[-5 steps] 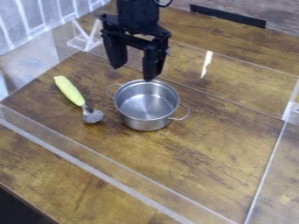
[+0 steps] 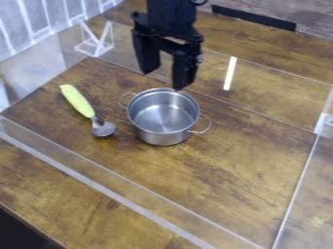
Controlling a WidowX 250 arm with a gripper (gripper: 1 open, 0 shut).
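Observation:
My black gripper (image 2: 166, 62) hangs at the upper middle, open, above and behind a stainless steel pot (image 2: 164, 117) with two side handles, with nothing seen between its fingers. The pot stands upright in the middle of the wooden table (image 2: 235, 185) and looks empty. To its left lies a yellow-green elongated object (image 2: 76, 100), with a metal spoon-like head (image 2: 103, 127) at its lower end.
Clear plastic walls border the work area on the near left, right and back. A white bracket (image 2: 93, 44) is at the back left. The table is bare at the front and right.
My gripper has shifted slightly right and back from where it was a second ago, with its shape appearing narrower from this view. The pot and the yellow-green object have not moved.

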